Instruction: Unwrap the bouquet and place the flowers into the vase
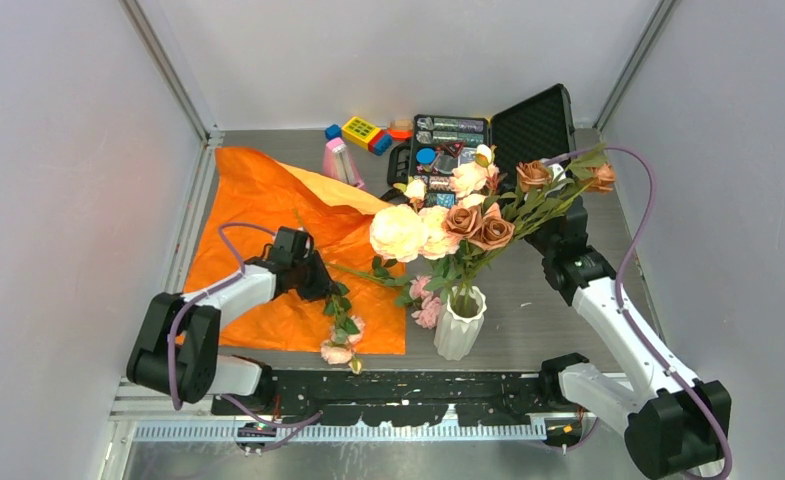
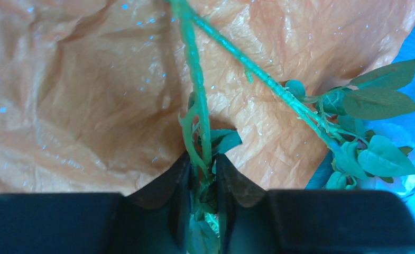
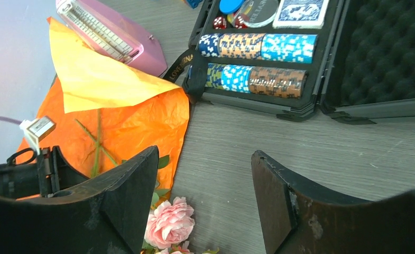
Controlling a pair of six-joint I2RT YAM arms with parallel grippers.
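A white ribbed vase (image 1: 457,330) at front centre holds a large bouquet of cream, peach and brown roses (image 1: 397,234). Two loose flower stems lie on orange paper (image 1: 238,190): one with pale pink blooms (image 1: 336,352) at the front, another with pink blooms (image 3: 169,222) beside the vase. My left gripper is low over the paper, its fingers closed around the front stem, as the left wrist view shows. My right gripper is open and empty above the table, partly hidden behind the bouquet in the top view.
An open poker chip case (image 1: 448,135) stands at the back, beside a pink object (image 1: 343,163) and toy blocks (image 1: 363,132). Bare table (image 3: 363,153) shows right of the vase and in front of the case.
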